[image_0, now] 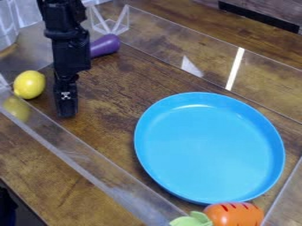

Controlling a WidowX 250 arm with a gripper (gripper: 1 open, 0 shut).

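Note:
My black gripper (66, 104) reaches down at the upper left, its fingertips low near the wooden surface, just right of a yellow lemon-like object (30, 84). Whether it is open or shut is hard to make out. A purple eggplant-like object (102, 44) lies behind it. A large blue plate (209, 146) lies at the right.
An orange carrot-like toy (234, 214) is at the bottom right, by the plate. Clear plastic walls (97, 177) border the area. The middle of the wooden surface (124, 97) is clear.

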